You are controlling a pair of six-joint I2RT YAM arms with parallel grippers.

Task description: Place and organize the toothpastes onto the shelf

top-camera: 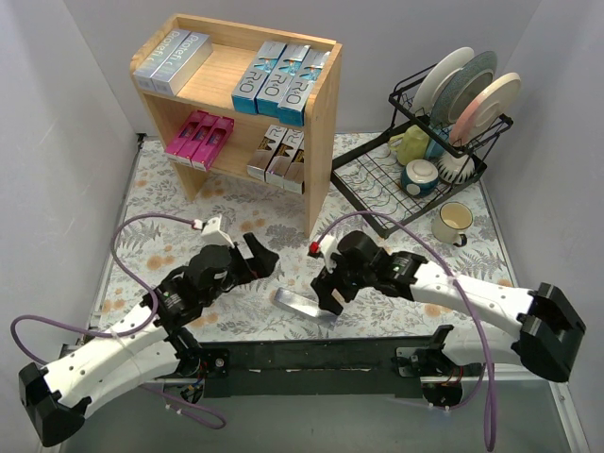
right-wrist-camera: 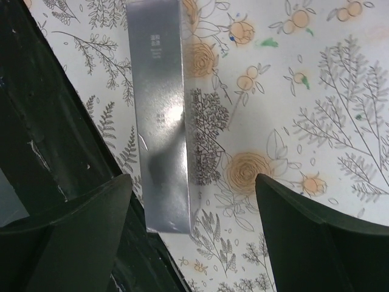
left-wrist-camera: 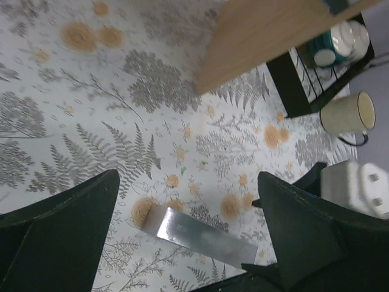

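Note:
One silvery toothpaste box (top-camera: 304, 306) lies flat on the patterned table, close to its front edge. In the right wrist view the same silver box (right-wrist-camera: 159, 121) stretches away from between the spread fingers, its near end almost level with the fingertips. My right gripper is open above it, touching nothing that I can see. Left of the box, my left gripper (top-camera: 260, 260) stands open and empty; its wrist view shows the box (left-wrist-camera: 197, 235) below, between the fingers. The wooden shelf (top-camera: 321, 142) holds silver boxes (top-camera: 175, 61), blue boxes (top-camera: 279, 80), pink boxes (top-camera: 200, 139) and brown boxes (top-camera: 278, 156).
A black dish rack (top-camera: 377, 222) with plates and cups stands at the back right, a cream mug (top-camera: 453, 223) in front of it. The dark table edge (top-camera: 311, 363) runs along the front. Patterned table between shelf and arms is clear.

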